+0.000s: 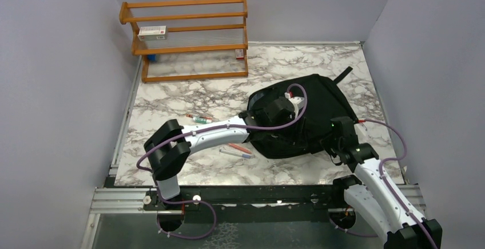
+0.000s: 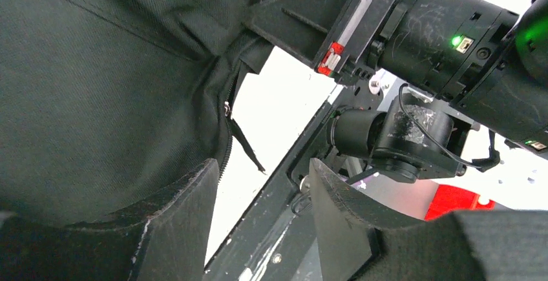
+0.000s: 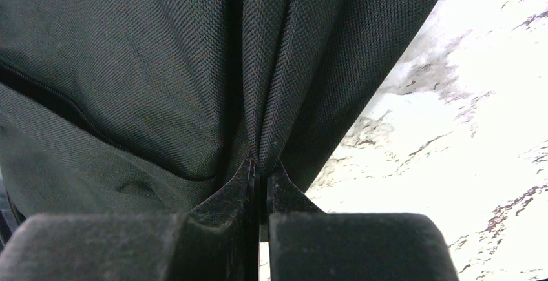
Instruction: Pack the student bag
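A black bag (image 1: 320,97) lies on the right half of the marble table, its strap (image 1: 344,74) pointing to the back right. In the right wrist view, my right gripper is shut on a folded edge of the bag's fabric (image 3: 274,87). The left gripper is open above the bag's near side. A zipper pull (image 2: 244,140) hangs at the bag's edge, its tip appearing between the left fingertips in that view, not gripped. Pens (image 1: 235,153) lie left of the bag, partly hidden by my left arm.
A wooden rack (image 1: 194,50) stands at the back left with a white box (image 1: 152,32) and a small red box (image 1: 239,54). A glue-like tube (image 1: 201,120) lies beyond the left arm. Table space at the far left is clear.
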